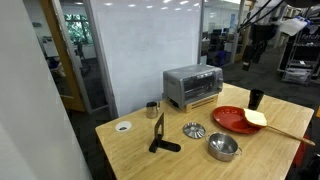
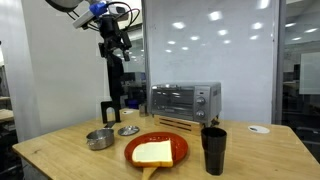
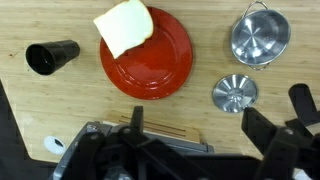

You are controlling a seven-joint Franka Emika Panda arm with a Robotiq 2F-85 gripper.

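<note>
My gripper hangs high over the table, its two dark fingers wide apart with nothing visible between them. In exterior view 2 the arm holds the gripper (image 2: pixel 114 78) well above the tabletop, clear of every object. Below it lies a red plate (image 3: pixel 150 75). A slice of white bread (image 3: pixel 124 27) rests partly over the plate's edge. A wooden handle (image 1: pixel 291 133) extends from beneath the bread, off the plate. Close to the plate stands a black cup (image 2: pixel 214 150). A small steel pot (image 1: pixel 223 148) and a round metal lid (image 3: pixel 235 93) sit on the plate's other side.
A silver toaster oven (image 1: pixel 193 86) stands on a wooden base at the back. A black upright stand (image 1: pixel 159 134), a metal canister (image 1: pixel 152 109) and a white disc (image 1: pixel 123 126) are elsewhere on the table. Bare wood (image 1: pixel 125 152) shows near the front left.
</note>
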